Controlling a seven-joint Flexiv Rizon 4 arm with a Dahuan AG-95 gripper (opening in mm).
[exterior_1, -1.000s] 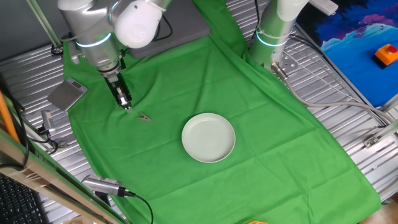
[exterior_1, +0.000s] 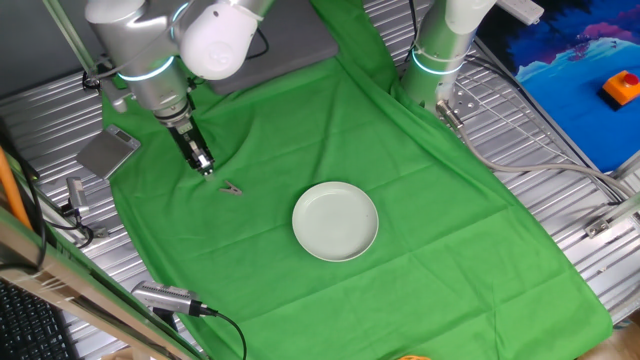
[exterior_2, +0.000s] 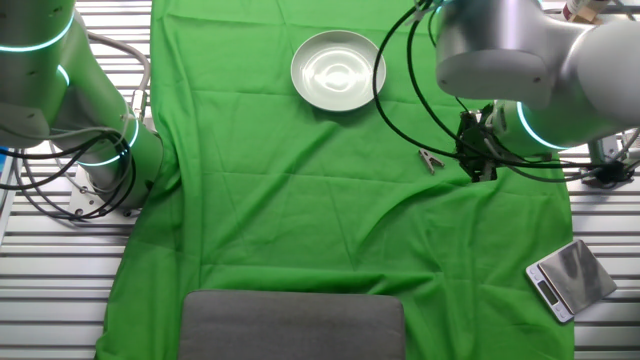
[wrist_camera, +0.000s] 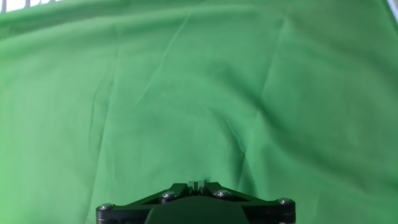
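A small clothespin-like clip (exterior_1: 231, 188) lies on the green cloth, and exterior view 2 shows the same clip (exterior_2: 430, 160) close beside the gripper. My gripper (exterior_1: 208, 174) points down near the clip, apart from it in exterior view 1. In the wrist view the gripper's fingertips (wrist_camera: 192, 185) meet at the bottom middle, and nothing shows between them. The clip is not visible in that view, only cloth. A round pale plate (exterior_1: 336, 222) rests on the cloth, well away from the gripper; it looks empty.
A small scale (exterior_1: 109, 152) sits at the cloth's edge, to the left of the gripper arm. A dark grey pad (exterior_2: 292, 325) lies at one end of the cloth. My arm's base (exterior_1: 436, 75) stands on the far side. Wrinkled green cloth (exterior_1: 440, 270) around the plate is clear.
The arm's upper links have shifted slightly left in exterior view 1, while the fingertips stay almost in place. Clip and plate have not moved.
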